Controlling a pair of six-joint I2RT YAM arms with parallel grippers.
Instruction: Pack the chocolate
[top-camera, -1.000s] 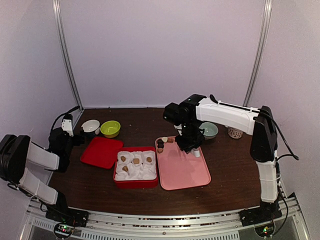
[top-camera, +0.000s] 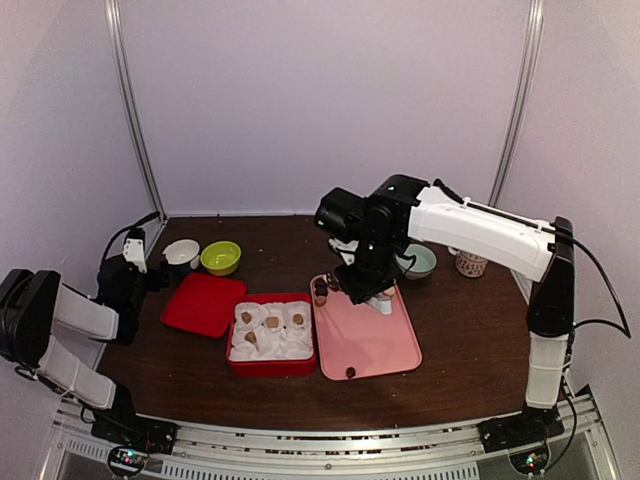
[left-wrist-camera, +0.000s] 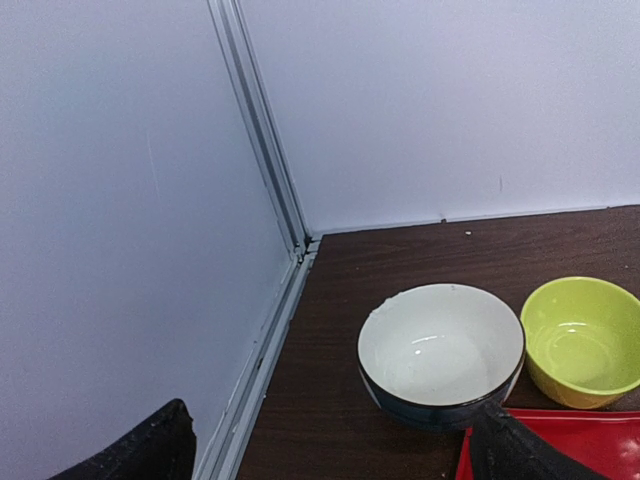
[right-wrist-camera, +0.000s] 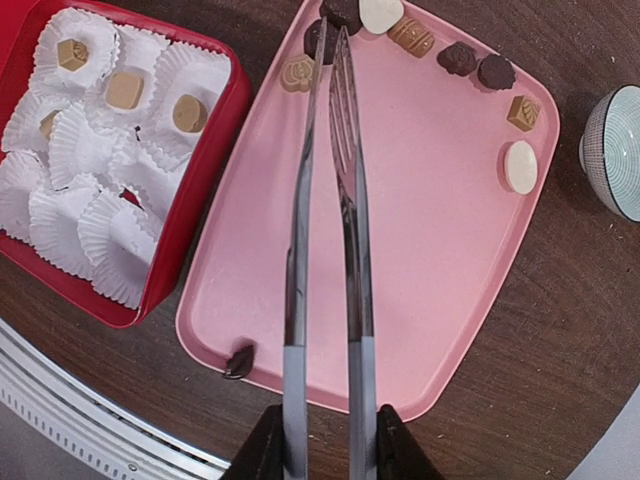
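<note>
The pink tray (top-camera: 365, 340) holds dark, brown and white chocolates along its back and sides, and a dark piece (right-wrist-camera: 239, 360) near its front-left corner. Left of it, the red box (top-camera: 270, 365) has paper cups, several with tan chocolates (right-wrist-camera: 125, 88). My right gripper, with long tweezer-like fingers, is over the tray's back-left, tips a little apart above the dark chocolates; I see nothing clearly held. My left gripper (top-camera: 158, 272) is open and empty at the far left, facing the bowls in its wrist view.
A red lid (top-camera: 200, 305) lies left of the box. A white bowl (left-wrist-camera: 440, 340) and a yellow bowl (left-wrist-camera: 582, 340) stand behind it. A pale bowl (top-camera: 420, 262) and a patterned mug (top-camera: 470, 263) are at the back right. The table's right side is clear.
My right gripper has shifted left and its arm has tilted. A dark piece now shows at the tray's front-left, where a second ago the tray was bare. The left arm is unchanged.
</note>
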